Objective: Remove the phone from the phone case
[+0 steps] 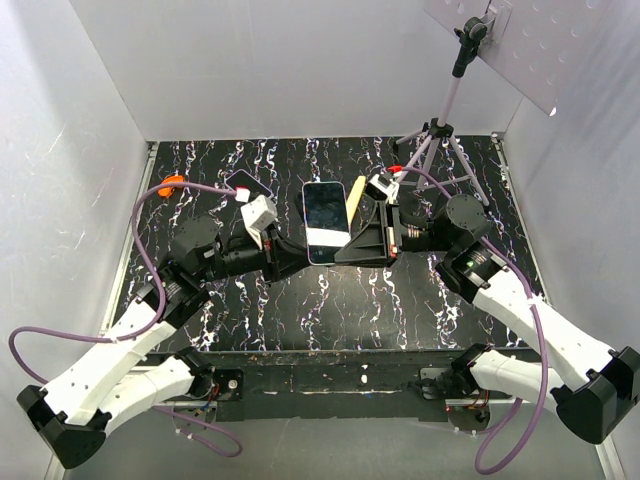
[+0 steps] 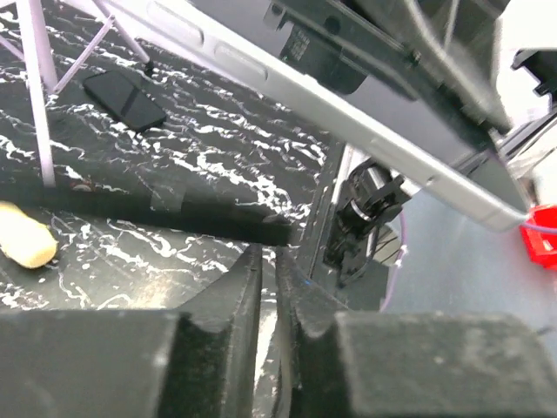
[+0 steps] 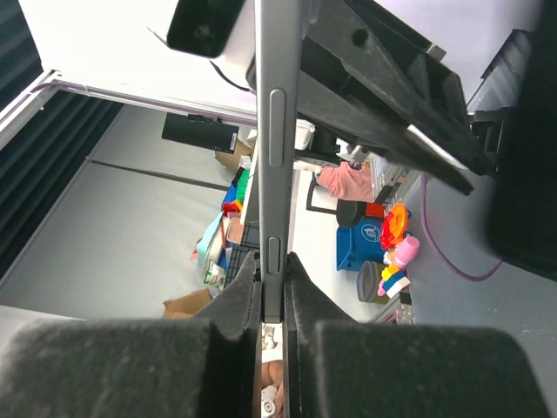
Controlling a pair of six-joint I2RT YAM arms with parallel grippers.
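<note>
The phone [image 1: 325,215] hangs upright in mid-air above the table, its dark screen and light lower part facing the top view. My right gripper [image 1: 337,257] is shut on its lower edge; its silver side [image 3: 276,131] is a narrow upright strip in the middle of the right wrist view. Close by on the left, a dark thin shape, apparently the phone case [image 1: 298,206], shows partly behind the phone. It appears as a blurred black strip [image 2: 130,211] in the left wrist view, apart from the phone, ending just beyond the fingertips. My left gripper is slightly open, with a narrow gap between its fingers.
A dark flat device [image 1: 248,183] lies on the black marbled table at the back left, near an orange item [image 1: 171,186]. Behind the phone is a yellow object [image 1: 355,198]. A tripod [image 1: 437,150] stands at the back right. The front of the table is clear.
</note>
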